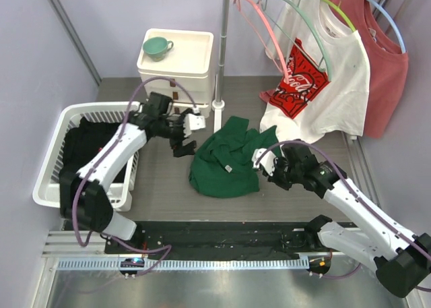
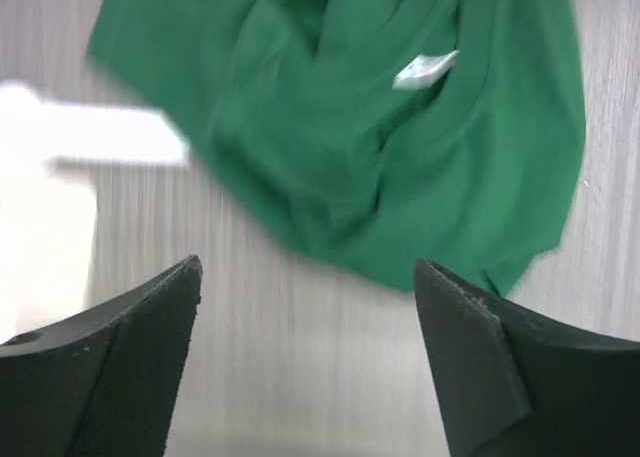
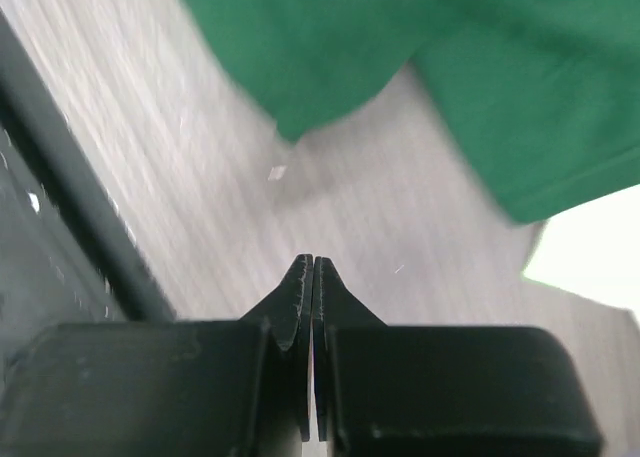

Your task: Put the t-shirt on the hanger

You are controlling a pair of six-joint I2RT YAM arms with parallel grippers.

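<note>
A crumpled green t-shirt (image 1: 222, 160) with a small white tag lies on the floor between the two arms. My left gripper (image 1: 184, 146) is at its left, above floor and cloth; in the left wrist view its fingers (image 2: 120, 367) stand apart with nothing between them. My right gripper (image 1: 273, 173) is at the shirt's right edge; in the right wrist view it is shut (image 3: 312, 267), nothing showing between its fingers. Pink (image 1: 268, 26) and mint (image 1: 310, 25) hangers hang from the rack above, with no shirt clearly on the pink one.
A white basket (image 1: 60, 126) of dark clothes stands at left, a white drawer unit (image 1: 175, 58) with a cup at back. White (image 1: 337, 99) and red (image 1: 384, 106) shirts hang at right, the white one reaching near the green cloth.
</note>
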